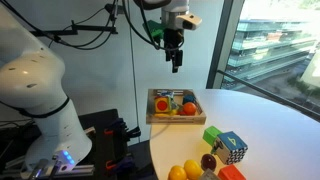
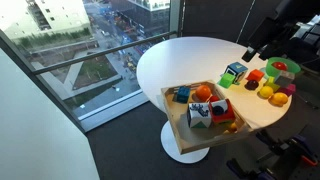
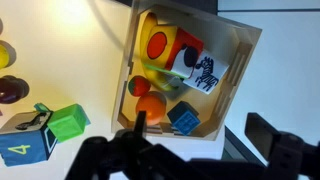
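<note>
My gripper hangs over a shallow wooden box, its two dark fingers spread wide with nothing between them. In exterior view 1 the gripper (image 1: 175, 62) is well above the box (image 1: 174, 117) at the far side of the white table. Inside the box, the wrist view shows a red and yellow block with round dots (image 3: 172, 48), a white piece with black markings (image 3: 206, 74), a small red fruit (image 3: 138, 86), an orange ball (image 3: 151, 106) and a blue block (image 3: 184, 118).
Outside the box lie a green block (image 3: 67, 122), a patterned cube with a 4 (image 3: 27, 139) and a dark round fruit (image 3: 13, 90). Several yellow fruits (image 1: 178, 173) and a red block (image 1: 230, 173) sit near the table's front. The table's right side (image 1: 285, 130) is clear.
</note>
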